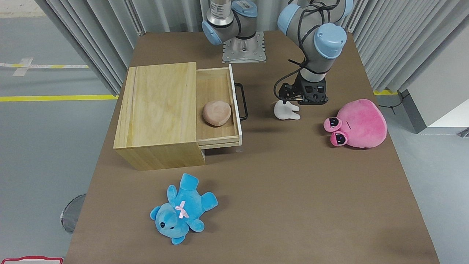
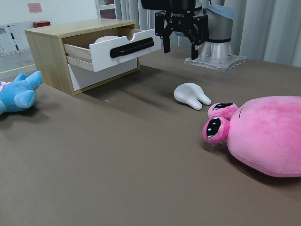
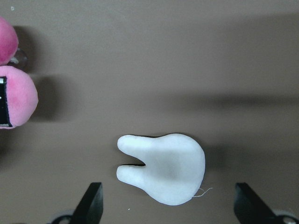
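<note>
My gripper (image 2: 180, 47) hangs open, fingers pointing down, above and slightly behind a small white tooth-shaped soft piece (image 1: 285, 110) (image 3: 166, 170) lying flat on the table. In the wrist view that piece sits between and beyond the two fingertips, with nothing held. A wooden cabinet (image 1: 156, 105) has its drawer open, holding a round beige object (image 1: 216, 112). A pink plush (image 1: 360, 123) (image 2: 268, 136) lies right of the white piece, and a blue teddy bear (image 1: 184, 213) lies at the front left.
The drawer's black handle (image 1: 243, 102) sticks out toward my arm. My own arm (image 1: 231, 22) stands at the back. The front right of the brown table (image 1: 321, 206) is clear.
</note>
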